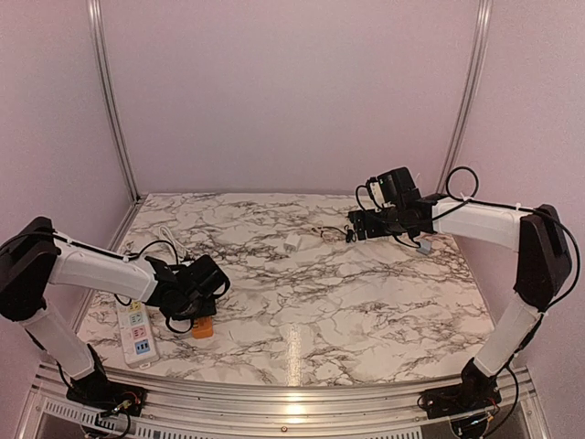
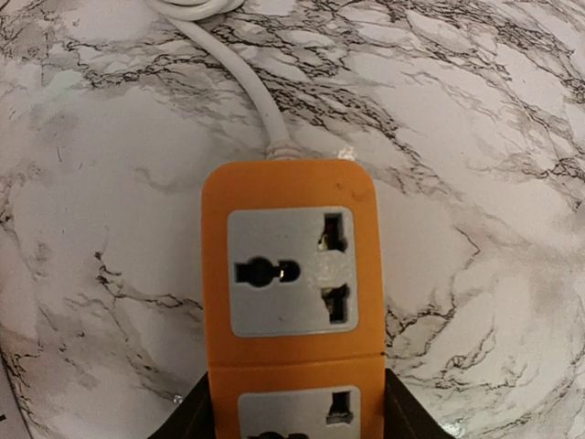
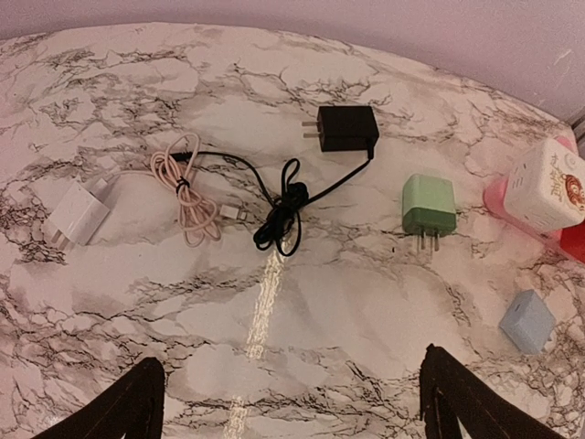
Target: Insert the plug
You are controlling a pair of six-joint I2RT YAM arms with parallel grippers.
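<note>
An orange power strip (image 2: 292, 352) with grey socket faces fills the lower middle of the left wrist view. My left gripper is shut on it, a dark finger against each side; its lower end runs out of frame. Over the table's far right side, my right gripper is open and empty. Beyond its fingers lie several plugs: a white one (image 3: 77, 215) with a pinkish cord, a black one (image 3: 347, 128) with a black cable, and a green one (image 3: 429, 205) with prongs facing the gripper.
A long white power strip (image 1: 138, 334) with coloured sockets lies left of the orange one. A white cable (image 2: 228, 59) runs from the orange strip. At the right are a blue-grey block (image 3: 527, 321) and a white-and-pink object (image 3: 548, 183). The table's middle is mostly clear.
</note>
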